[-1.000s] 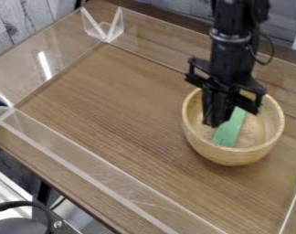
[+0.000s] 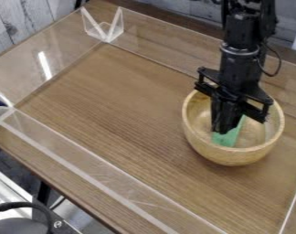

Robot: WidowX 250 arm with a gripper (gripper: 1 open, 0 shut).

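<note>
The black robot gripper [image 2: 227,111] reaches down from the top right to the rim and inside of a round tan bowl [image 2: 236,151]. A green object [image 2: 228,136] lies in the bowl, partly hidden under the gripper. The fingertips are small and dark against the bowl, and I cannot make out anything held between them.
The wooden table [image 2: 101,110] is mostly clear to the left of the bowl. Clear plastic panels mark its left, top-left and front areas. A black cable [image 2: 16,208] shows at the bottom left corner.
The gripper has moved down into the bowl since a second ago, covering more of the green object. The bowl stays in about the same place.
</note>
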